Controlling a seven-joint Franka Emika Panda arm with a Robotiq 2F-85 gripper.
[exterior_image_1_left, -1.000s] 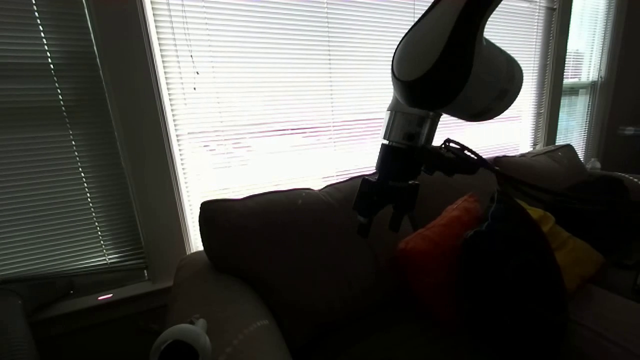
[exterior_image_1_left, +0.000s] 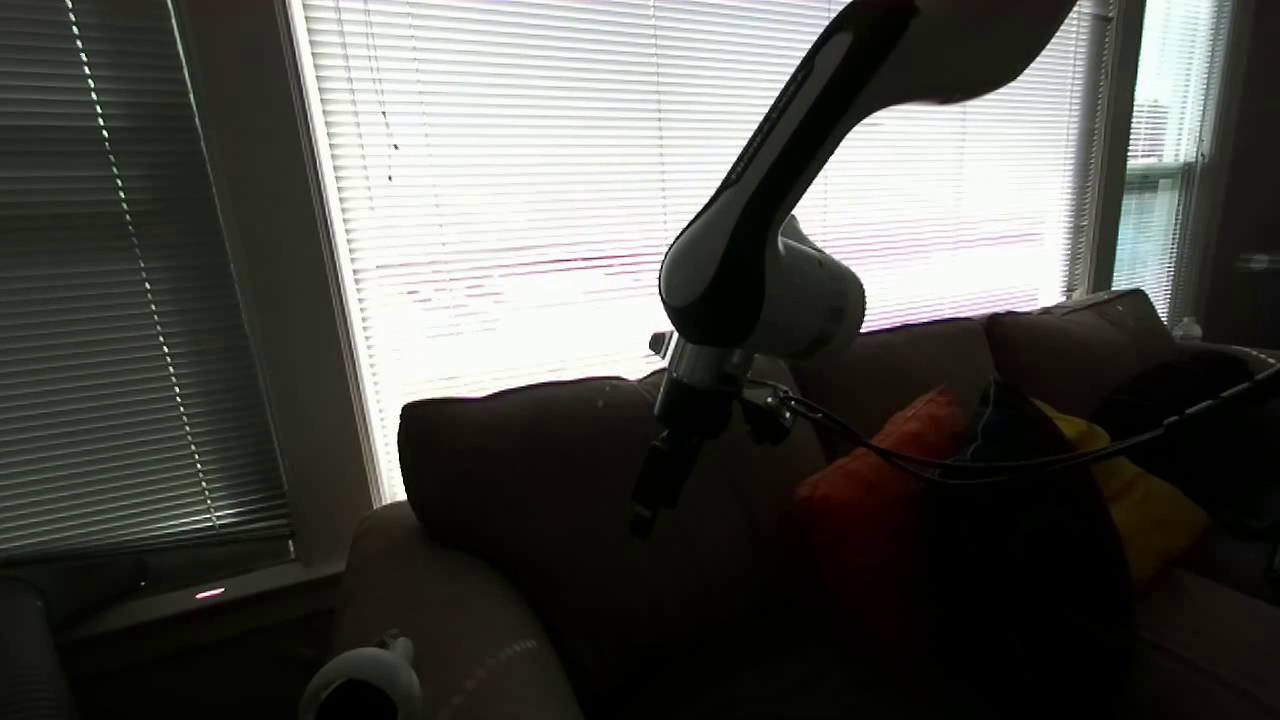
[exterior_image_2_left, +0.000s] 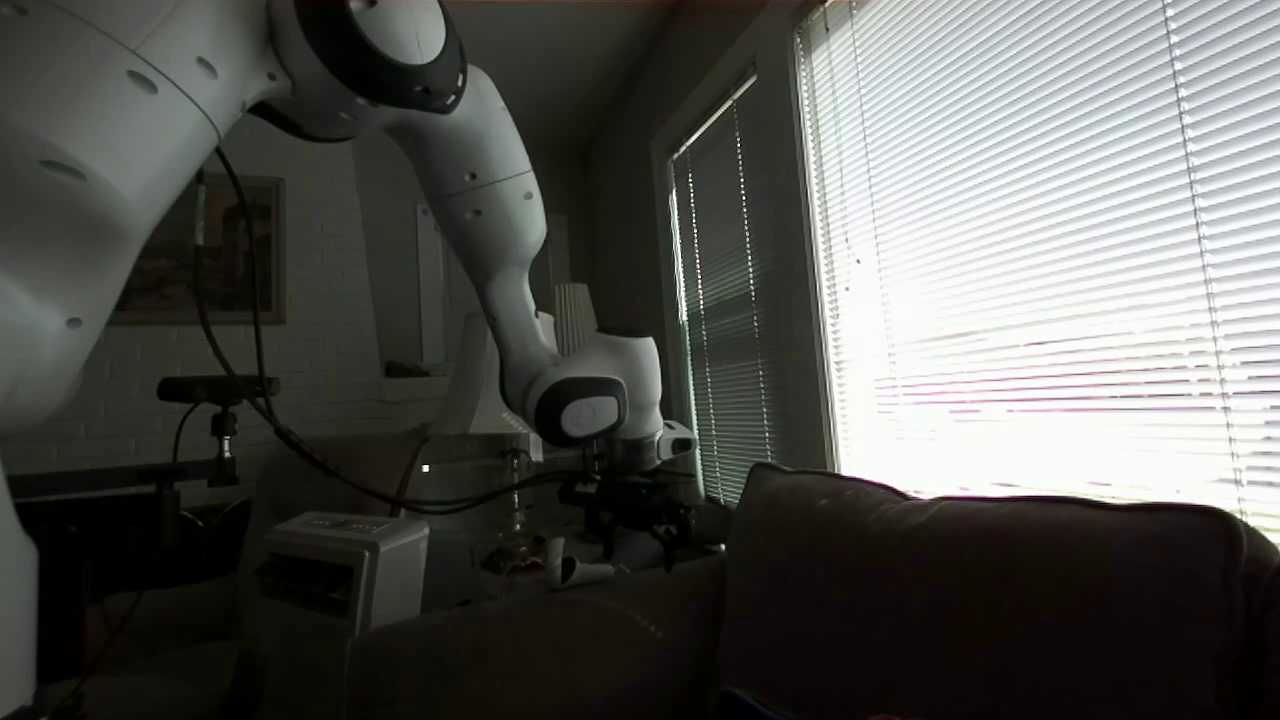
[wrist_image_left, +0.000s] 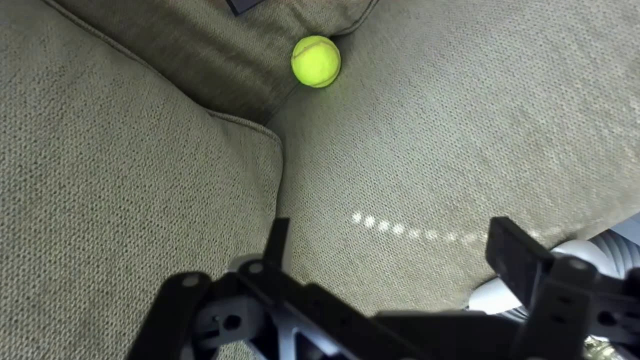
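Note:
A yellow-green tennis ball (wrist_image_left: 315, 61) rests in the crease of the sofa, at the top middle of the wrist view. My gripper is open, its two dark fingers far apart with sofa fabric and part of a white object seen beyond them. The ball lies well away from both fingertips, touching neither. In exterior view 1 the gripper (exterior_image_1_left: 643, 523) hangs in front of the sofa's back cushion, pointing down and slightly left; the ball cannot be made out there. In exterior view 2 the gripper (exterior_image_2_left: 648, 528) is a dark shape above the sofa arm.
The sofa back cushion (exterior_image_1_left: 540, 468) and armrest (exterior_image_1_left: 450, 606) border the seat. An orange pillow (exterior_image_1_left: 882, 474) and a yellow pillow (exterior_image_1_left: 1128, 492) lie to the right. A white rounded object (exterior_image_1_left: 362, 682) sits beside the armrest. Cables (exterior_image_1_left: 1020, 462) trail from the wrist.
Over the last second my arm has moved left and lower in exterior view 1, and the wrist has turned. The pillows and sofa look unmoved.

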